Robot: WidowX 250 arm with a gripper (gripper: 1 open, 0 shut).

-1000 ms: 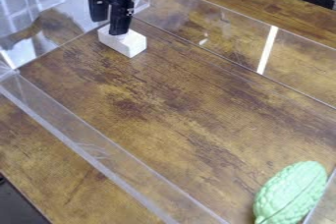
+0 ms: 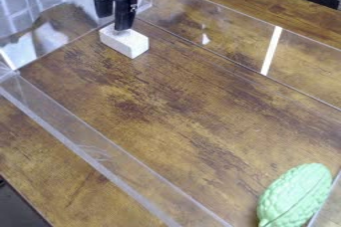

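The black gripper (image 2: 115, 12) hangs at the back left of the clear-walled enclosure, open, just above a white block (image 2: 124, 41) that rests on the wooden floor. A green, ridged oval object (image 2: 292, 196) lies in the front right corner, far from the gripper.
Clear low walls (image 2: 94, 156) surround the wooden work surface (image 2: 186, 112). A white strip (image 2: 272, 52) shows on the back wall. The middle of the surface is bare. Crumpled see-through or shiny material fills the far left corner.
The gripper has risen a little from the white block, which stays in the same place on the floor.
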